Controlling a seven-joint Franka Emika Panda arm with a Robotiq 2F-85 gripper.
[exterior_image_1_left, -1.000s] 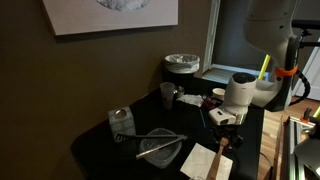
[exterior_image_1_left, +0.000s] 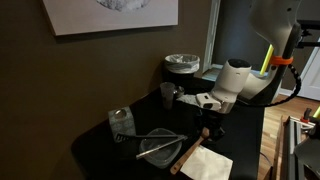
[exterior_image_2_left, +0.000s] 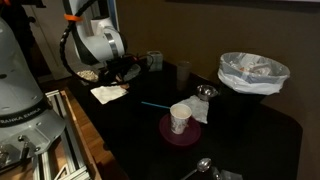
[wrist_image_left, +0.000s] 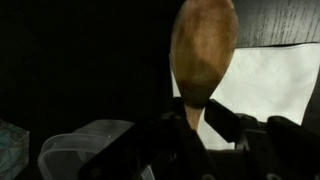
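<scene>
A wooden spoon (wrist_image_left: 203, 45) is pinched by its handle in my gripper; its bowl points away from the fingers in the wrist view. In exterior view 1 the spoon (exterior_image_1_left: 186, 156) slants down and left from the gripper (exterior_image_1_left: 206, 134), over the left edge of a white napkin (exterior_image_1_left: 208, 168). Whether the spoon touches the table cannot be told. Left of it sits a clear plastic container (exterior_image_1_left: 161, 156), also partly visible as a clear tub (wrist_image_left: 75, 147) at the lower left of the wrist view.
Dark utensils (exterior_image_1_left: 146, 136) lie by the container, with a tissue box (exterior_image_1_left: 121, 122) farther left. A maroon plate (exterior_image_2_left: 180, 137) bears a paper cup (exterior_image_2_left: 180, 118). Behind stands a lined bin (exterior_image_2_left: 252, 82). Dark table around the blue stick (exterior_image_2_left: 157, 105) is mostly clear.
My gripper has moved left and up in exterior view 1, carrying the spoon from over the napkin's middle toward the container. The spoon now slants more to the left.
</scene>
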